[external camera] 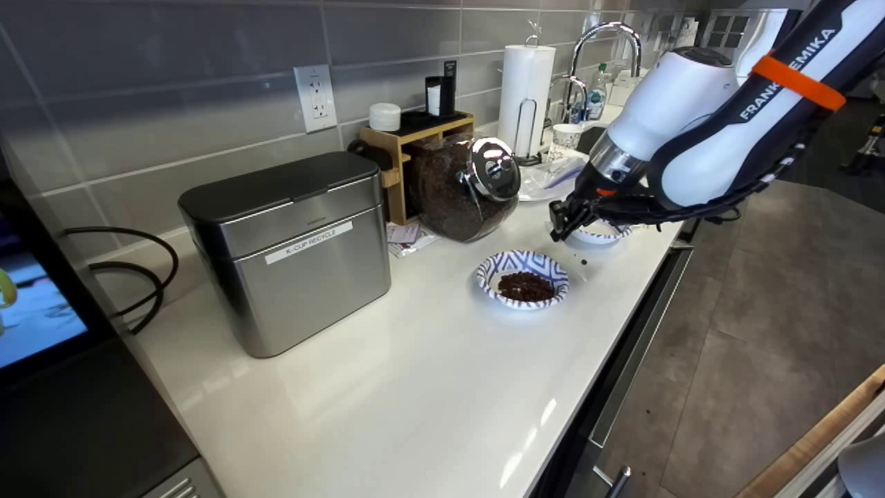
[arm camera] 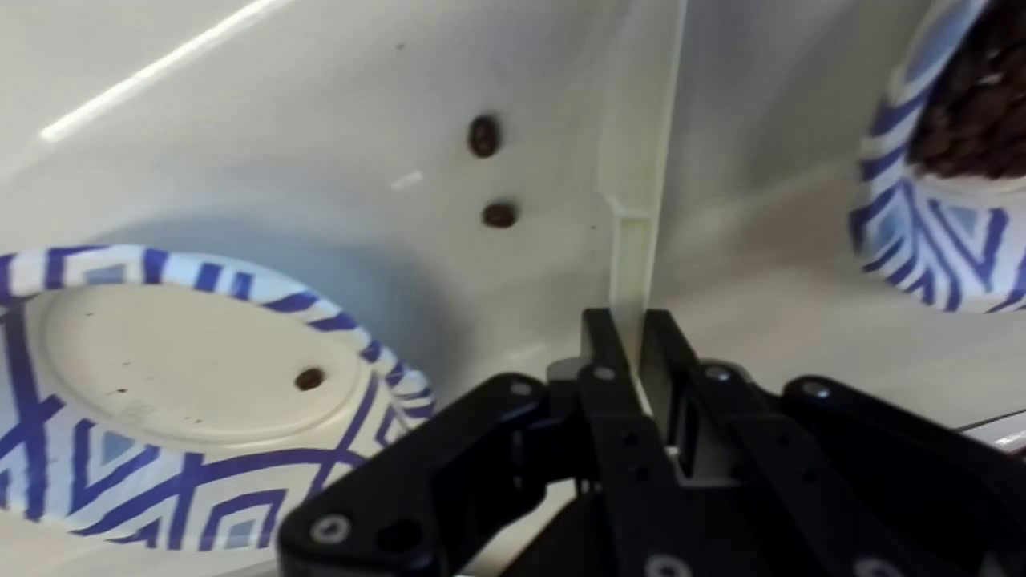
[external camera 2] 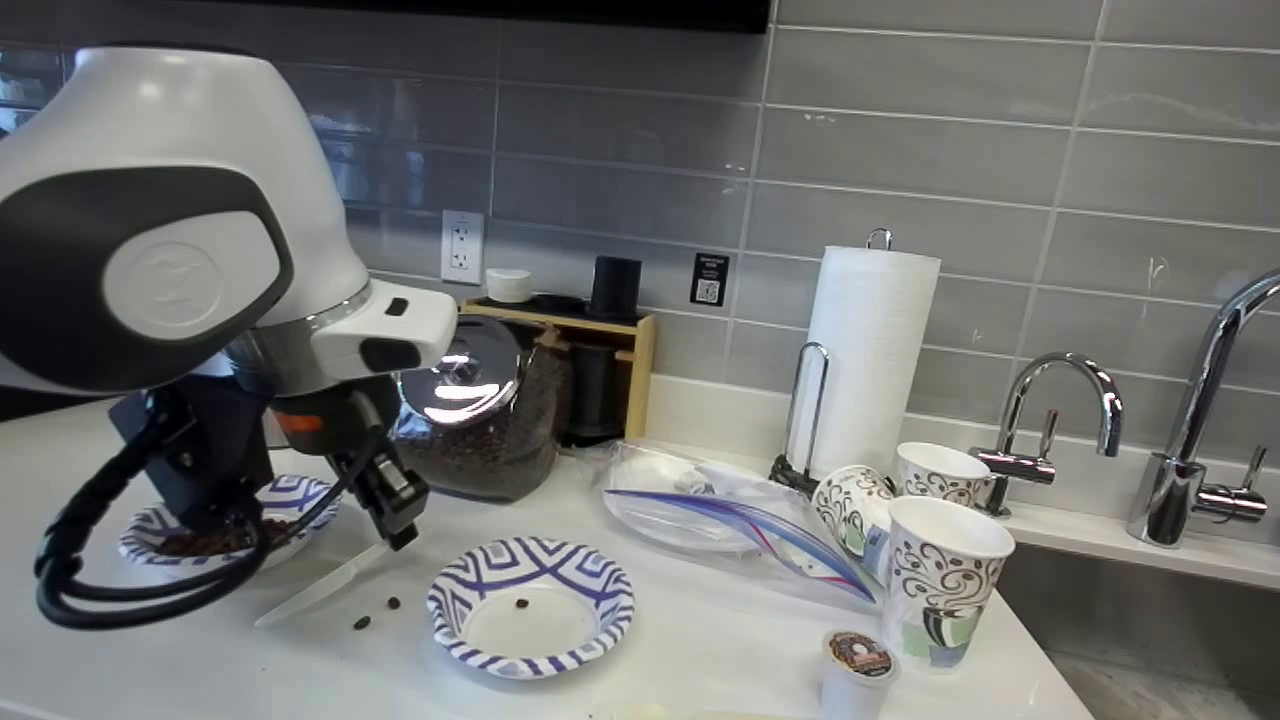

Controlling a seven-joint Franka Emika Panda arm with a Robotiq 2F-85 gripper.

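My gripper is shut on the handle of a pale plastic knife [arm camera: 636, 144], whose blade points away from the fingers. In exterior view 2 the knife [external camera 2: 321, 587] slants down from the gripper [external camera 2: 402, 534], between two blue-and-white patterned bowls. One bowl [external camera: 483, 278], on the wrist view's right, holds a heap of dark coffee beans [external camera: 526, 287]. The other bowl [external camera 2: 446, 610] has a single bean [external camera 2: 522, 604] in it. Two loose beans [arm camera: 483, 135] lie on the counter between the bowls. Whether the blade touches the counter, I cannot tell.
A large glass jar of beans [external camera: 452, 187] leans by the wooden shelf [external camera: 396, 170]. A steel bin [external camera: 311, 274] stands left. Paper cups [external camera 2: 942, 576], a coffee pod [external camera 2: 857, 678] and a plastic bag [external camera 2: 684, 498] are near the sink. The front counter is clear.
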